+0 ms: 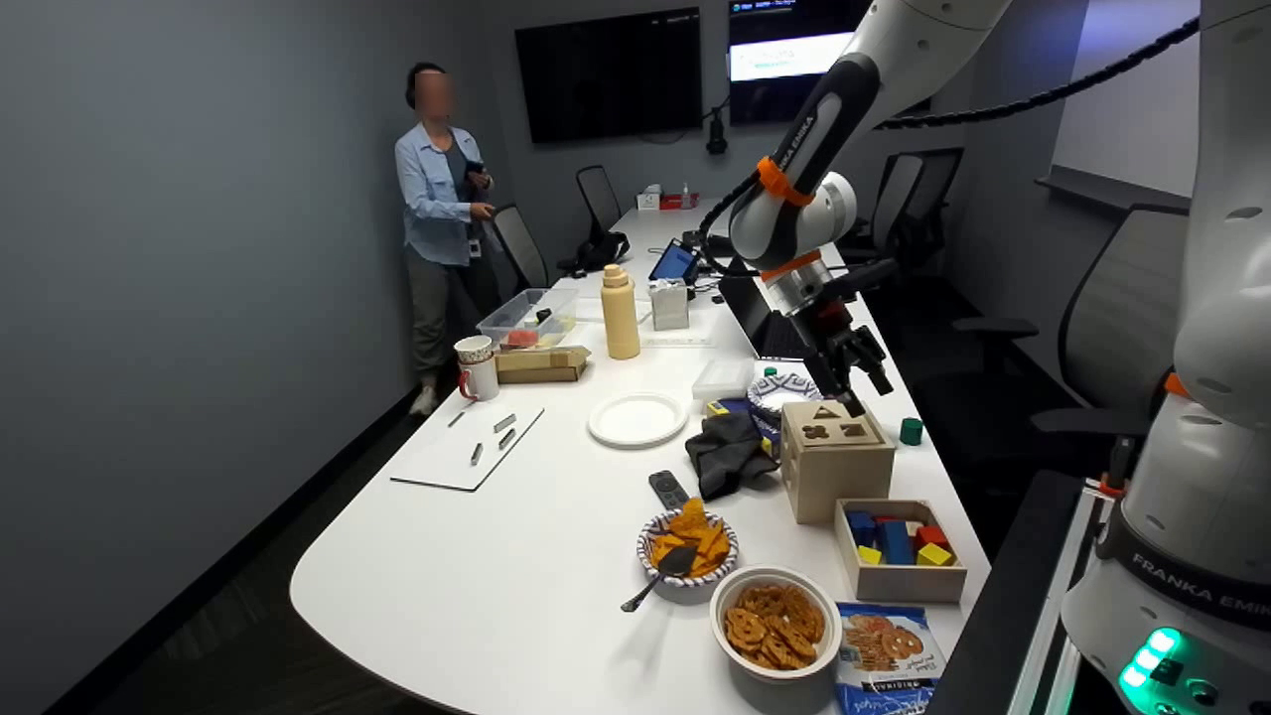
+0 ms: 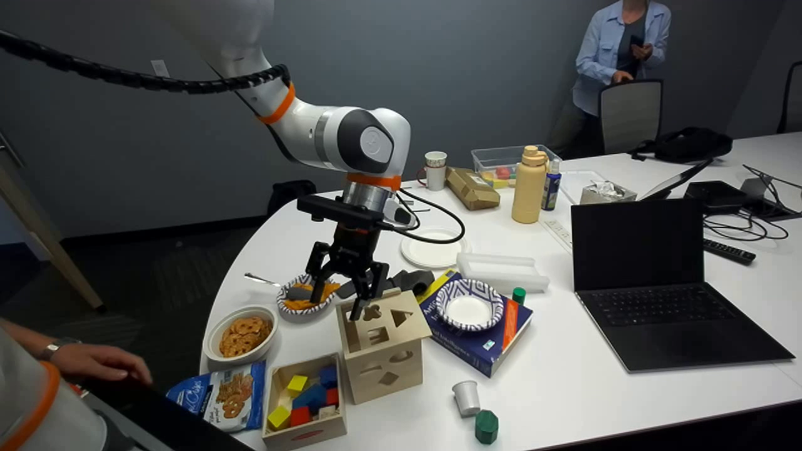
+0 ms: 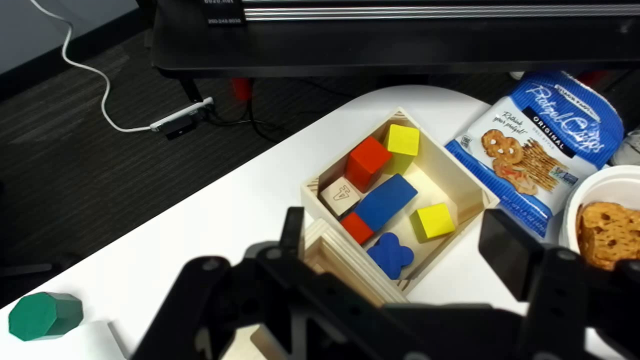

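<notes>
My gripper (image 2: pixel 336 300) stands open above the wooden shape-sorting box (image 2: pixel 385 373), with nothing between its fingers. In the wrist view its two dark fingertips (image 3: pixel 501 252) are spread wide. Beside the box is a shallow wooden tray (image 3: pixel 459 186) of coloured blocks. It holds a red block (image 3: pixel 367 161), a long blue block (image 3: pixel 385 201), yellow blocks, a plain wooden block (image 3: pixel 340 195) and a blue flower-shaped block (image 3: pixel 390 254). Near the table edge, outside the tray, lies a green block (image 2: pixel 486 427). Cut-outs show in the box's lid; the gripper hides part of the lid in exterior view 2.
Around the tray are a pretzel bag (image 1: pixel 890 661), a pretzel bowl (image 1: pixel 776 674) and a chip bowl (image 1: pixel 646 550). A small cup (image 2: pixel 467 398), a book with a bowl (image 2: pixel 470 305) on it and a laptop (image 2: pixel 680 312) flank the box. The table's left front is clear.
</notes>
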